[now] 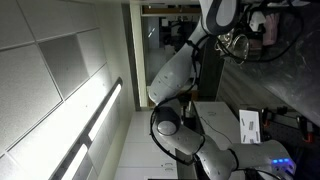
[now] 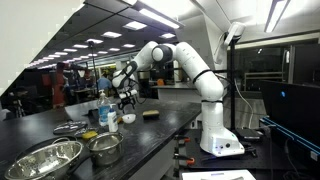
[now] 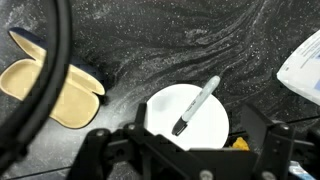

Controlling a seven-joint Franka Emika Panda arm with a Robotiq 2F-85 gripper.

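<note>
A grey marker [image 3: 197,106] lies slantwise on a round white plate [image 3: 163,109] in the wrist view. My gripper is open above the plate, its dark fingers wide apart at the lower part of that view. Nothing is held between them, and the plate and marker lie beyond the gap. From the side, the gripper [image 2: 129,96] hangs over the dark counter, small and hard to make out. In exterior view 1 the gripper itself is out of frame.
An open glasses case [image 3: 52,82] with a tan lining lies left of the plate. To the right is a white object [image 3: 302,68], and a yellow bit [image 3: 240,144] shows near the gripper. Metal bowls [image 2: 105,150] and bottles [image 2: 103,112] stand on the counter's near side.
</note>
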